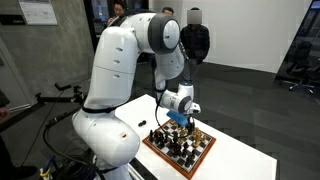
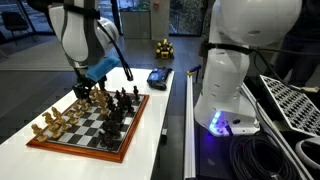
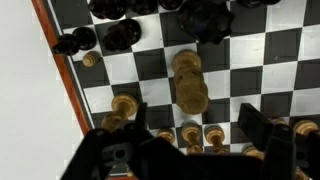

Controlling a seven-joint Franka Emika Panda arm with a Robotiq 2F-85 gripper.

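Note:
Above the chessboard [image 2: 50, 142] my gripper points down, its dark fingers apart. In the wrist view a tan chess piece [image 3: 190, 85] stands in line with the gap, just ahead of the fingertips, and no contact with either finger shows. Another tan piece [image 3: 123, 106] is near the left finger. The exterior views show the gripper low over the light pieces, but its fingertips are hard to make out there.
Several dark pieces [image 2: 116, 118] crowd one side of the board, and several tan pieces [image 2: 58, 121] the other. The white table [image 1: 240, 158] is bare to the right of the board. A dark object [image 2: 160, 76] lies on the table beyond the board.

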